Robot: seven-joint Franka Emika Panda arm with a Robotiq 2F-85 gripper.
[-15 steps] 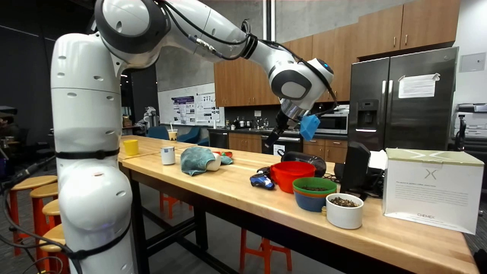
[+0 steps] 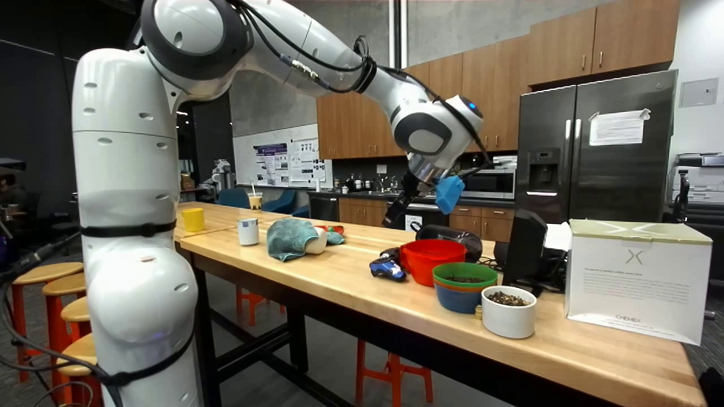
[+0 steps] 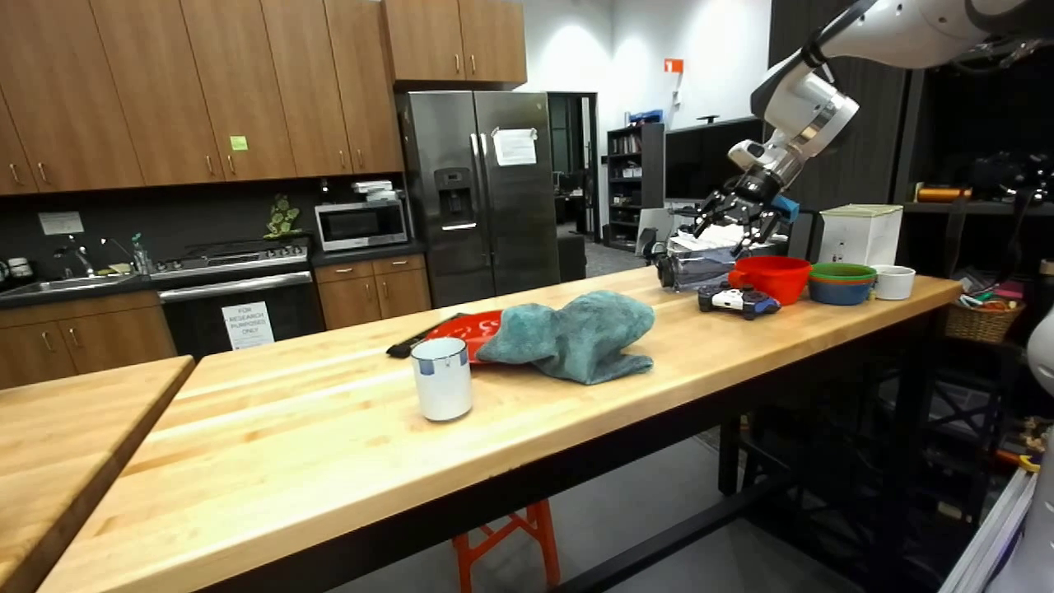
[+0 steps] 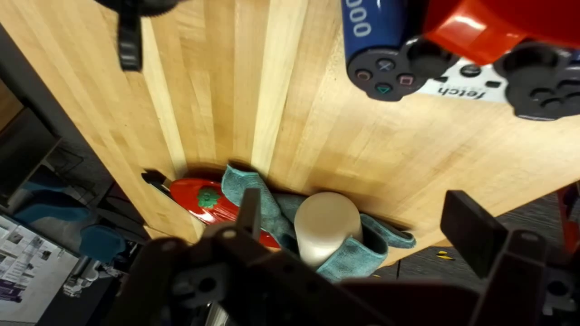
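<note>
My gripper is open, its two dark fingers wide apart and nothing held between them. In exterior view 2, the gripper (image 3: pixel 736 212) hangs in the air above the far part of the table. A teal cloth (image 3: pixel 583 336) lies crumpled on the wood. The wrist view shows a cream cylindrical thing (image 4: pixel 326 222) wrapped partly by that cloth, beyond the fingers and lined up with the gap. Beside the cloth lies a red item (image 4: pixel 204 201) with a green patch and a black end. A white mug (image 3: pixel 442 380) with blue patches stands upright nearby.
A game controller (image 4: pixel 429 79) lies beside a red bowl (image 2: pixel 431 261). Stacked bowls (image 2: pixel 465 288), a white bowl (image 2: pixel 509 322) and a white box (image 2: pixel 634 285) crowd that end. A yellow cup (image 2: pixel 193 219) stands far off. Bare wood separates cloth and controller.
The arm's wrist and gripper have shifted slightly left and a little lower in exterior view 1. The objects on the table stay in their places.
</note>
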